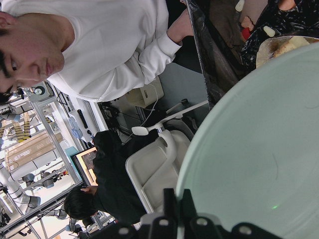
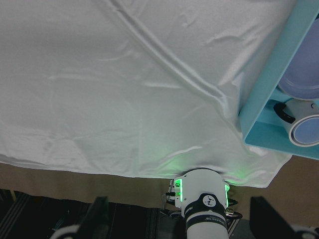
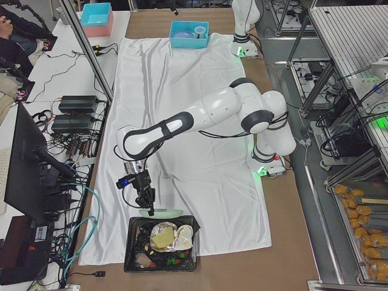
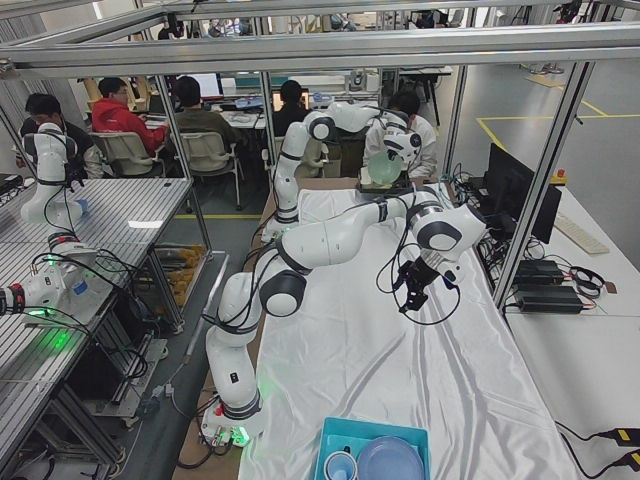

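Observation:
A pale green plate (image 3: 167, 213) is held on edge by my left gripper (image 3: 148, 206), just behind a black bag-lined bin (image 3: 130, 254) with food scraps; in the left wrist view the plate (image 1: 254, 144) fills the right side, gripped at its rim by the fingers (image 1: 169, 209). My right gripper (image 4: 412, 300) hangs over the white cloth in the camera right view; whether it is open is clearest in the right wrist view, where its fingers (image 2: 269, 219) stand wide apart with nothing between.
A blue box (image 4: 335, 430) holding a blue plate (image 4: 390, 462) and a mug (image 4: 340, 466) sits at the other end of the white cloth (image 3: 206, 163). The middle of the cloth is clear. A monitor and cables line one side; people sit beyond the bin.

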